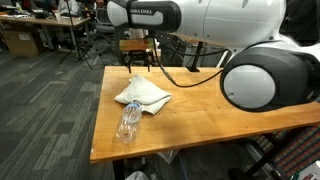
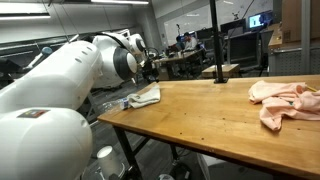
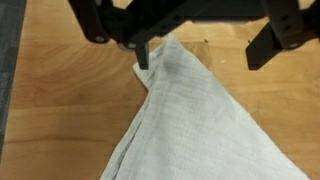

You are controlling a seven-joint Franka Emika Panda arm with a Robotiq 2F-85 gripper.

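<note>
A white cloth (image 1: 145, 94) lies loosely spread on the wooden table, with a raised fold towards its far end. Above that far end hangs my gripper (image 1: 138, 67), pointing down with its fingers wide apart. In the wrist view, a narrow corner of the cloth (image 3: 200, 115) reaches up into the gap between the dark fingers, and shows between the tips. Nothing is held. The second exterior view also has the cloth (image 2: 147, 97) near the table's far left part.
A clear plastic bottle (image 1: 129, 122) is on the table close to the cloth's near side, by the left edge. A pink cloth (image 2: 280, 103) lies crumpled at the other end. The tabletop (image 2: 205, 112) between the cloths is clear.
</note>
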